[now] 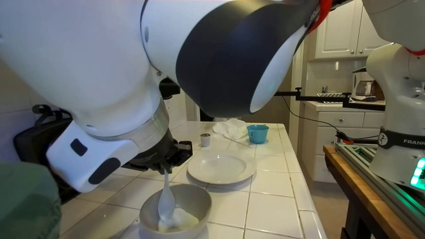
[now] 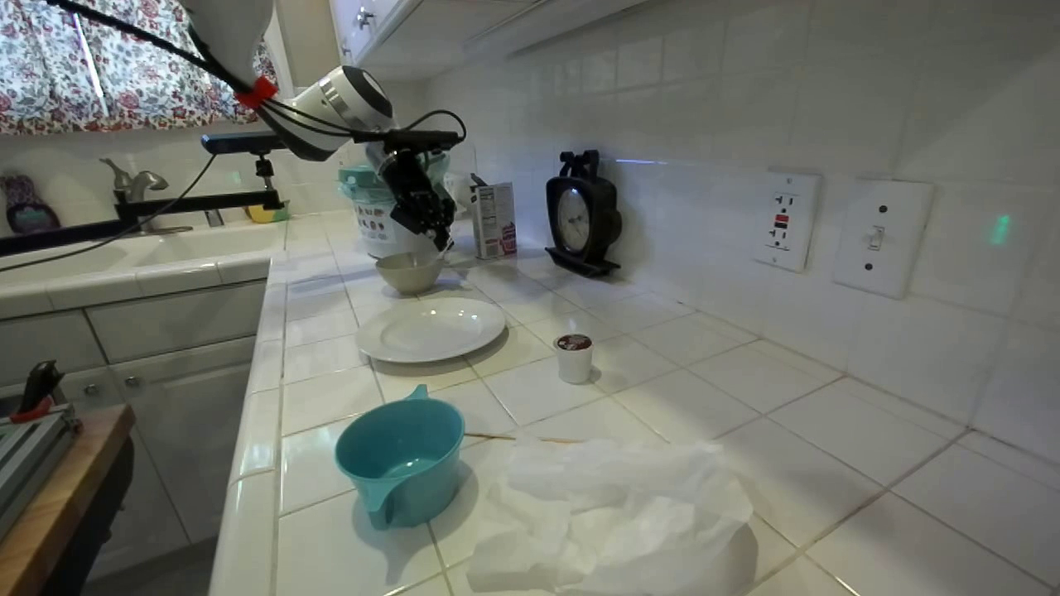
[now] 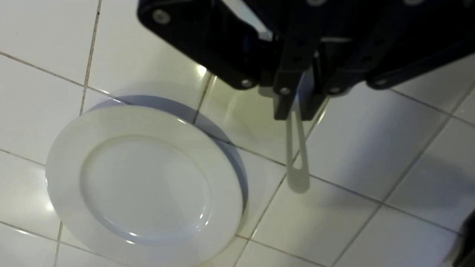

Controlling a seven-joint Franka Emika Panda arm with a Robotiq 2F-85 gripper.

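My gripper point(image 1: 166, 170) is shut on a pale spoon point(image 1: 166, 203), which hangs bowl-end down. The spoon's lower end is inside a grey bowl point(image 1: 203, 203), over or in some whitish contents point(image 1: 181, 218); whether it touches them I cannot tell. In the wrist view, the slotted end of the spoon's handle point(image 3: 298, 178) sticks out past the black fingers point(image 3: 283, 104). The second exterior view shows the gripper point(image 2: 442, 238) just above the bowl point(image 2: 409, 273), at the far end of the counter.
A white plate point(image 1: 195, 167) lies beyond the bowl. Farther along stand a small white cup point(image 2: 575, 366), a teal cup point(image 2: 402, 462) and crumpled white paper point(image 2: 616, 526). Near the wall are a black clock point(image 2: 579, 218), a box point(image 2: 493, 218) and a teal-lidded container point(image 2: 383, 223).
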